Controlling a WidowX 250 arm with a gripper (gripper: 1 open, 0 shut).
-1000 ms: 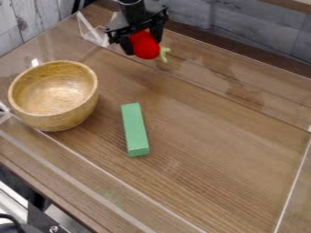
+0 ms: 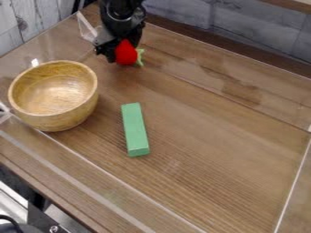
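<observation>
My dark gripper (image 2: 122,41) reaches down at the top of the view, just left of centre. A red object (image 2: 126,53) is at its lower end, with a small light green piece (image 2: 138,57) beside it on the right. Whether the fingers are shut on the red object is hard to tell at this size.
A yellow wooden bowl (image 2: 51,96) sits at the left, and a green bar (image 2: 134,128) lies below the middle of the wooden table (image 2: 225,127). The table's right half is clear. A wall borders the top left.
The gripper and the red object have moved left and downward in the view, away from where they were near the back. The bowl and green bar have stayed put.
</observation>
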